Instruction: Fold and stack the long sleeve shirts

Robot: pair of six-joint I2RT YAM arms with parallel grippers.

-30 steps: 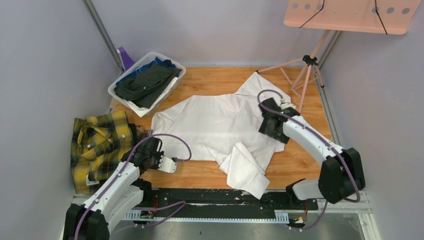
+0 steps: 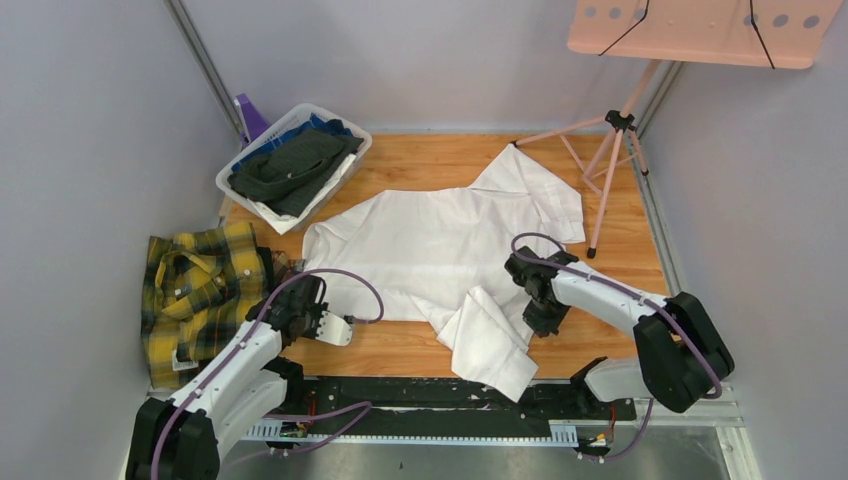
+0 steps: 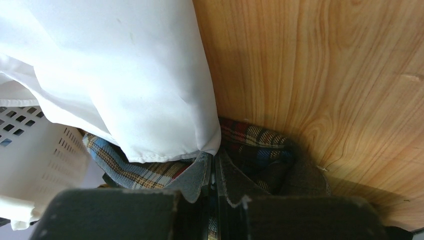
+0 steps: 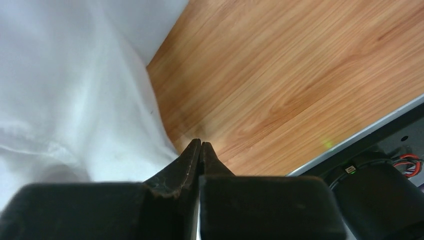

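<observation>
A white shirt (image 2: 430, 240) lies spread across the table, its near sleeve (image 2: 490, 345) folded askew and hanging over the front edge. Its left corner (image 3: 165, 115) puckers into the tips of my left gripper, which is shut on that edge. My right gripper is shut with nothing between its fingers, just beside the shirt's right edge and over bare wood. In the top view it sits near the front right of the shirt. A yellow-and-black plaid shirt (image 2: 205, 300) is heaped at the left.
A white basket (image 2: 360, 150) holding dark, blue and white clothes stands at the back left. Dark plaid cloth (image 3: 255, 145) lies under the left fingertips. A pink tripod stand (image 2: 603, 200) occupies the back right. Bare table (image 2: 610, 335) shows at the front right.
My right arm has come from the shirt's upper right side down toward the front edge. The shirt's right side looks nearly the same. My left arm stays still.
</observation>
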